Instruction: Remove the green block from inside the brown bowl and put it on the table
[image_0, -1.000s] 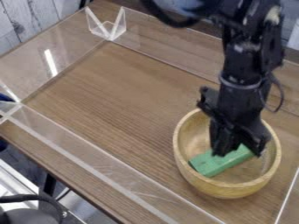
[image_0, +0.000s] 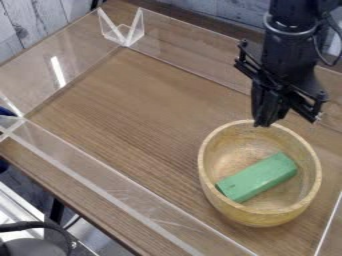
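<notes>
The green block (image_0: 257, 178) lies inside the brown bowl (image_0: 214, 155), aslant on its floor and clear of my fingers. Black and pointing downward, my gripper (image_0: 283, 106) hangs above the bowl's far rim at the right of the camera view. No object shows in its grasp. How far apart its fingertips stand is hard to make out against the dark gripper body.
Bare wooden table (image_0: 134, 105) stretches left of the bowl. A clear plastic piece (image_0: 122, 27) stands at the far left corner. Black cables (image_0: 40, 228) run past the near left edge.
My gripper has risen from over the bowl and drawn back toward the far side. The green block has stayed in the bowl and now shows unobstructed.
</notes>
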